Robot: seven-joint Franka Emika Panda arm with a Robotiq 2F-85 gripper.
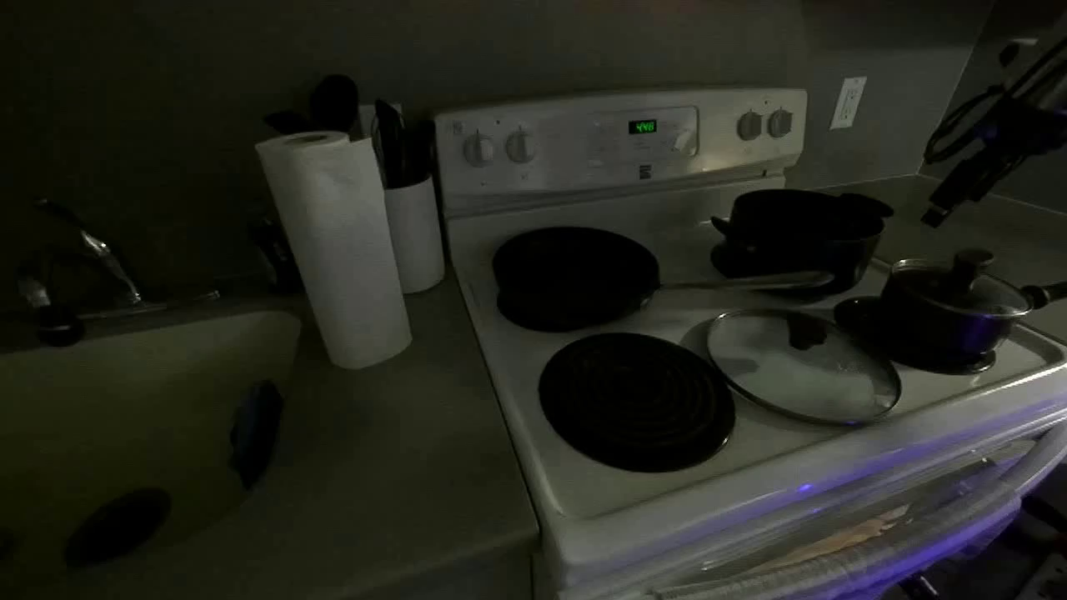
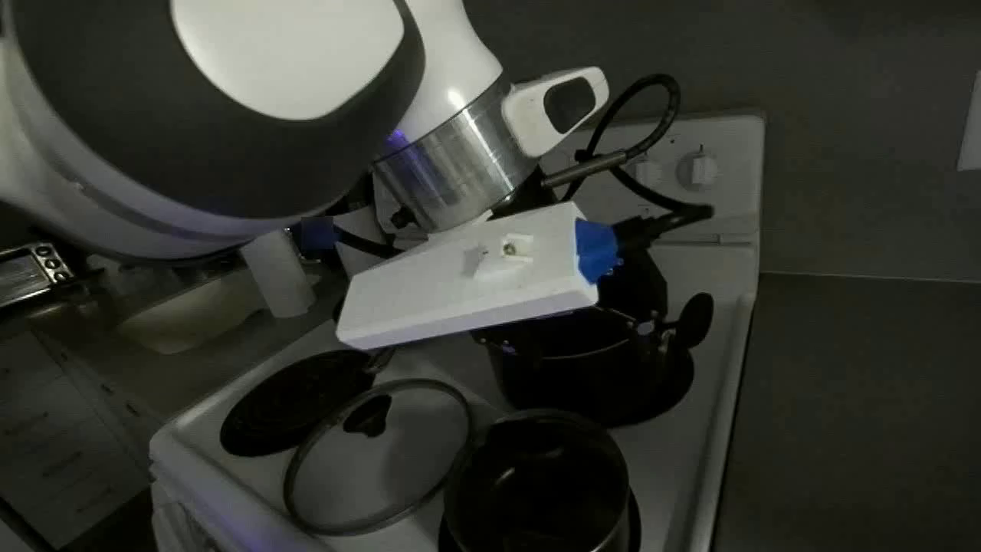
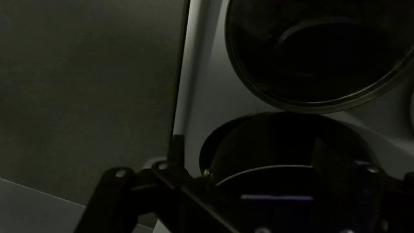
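My gripper is open, its dark fingers (image 3: 176, 149) spread wide with nothing visible between them. In exterior view 1 the gripper (image 1: 938, 212) hangs at the upper right, above the stove's right side. Below it in the wrist view is the black two-handled pot (image 3: 279, 136), which stands uncovered on the back right burner in exterior view 2. A saucepan (image 1: 940, 315) with a glass lid sits on the front right burner. Another glass lid (image 1: 805, 370) lies flat between the front burners. The white mount on the wrist hides the fingers in exterior view 2.
A black frying pan (image 1: 575, 275) rests at the back left, its handle pointing toward the pot. Left of the stove stand a paper towel roll (image 1: 345, 250) and a utensil holder (image 1: 415, 235).
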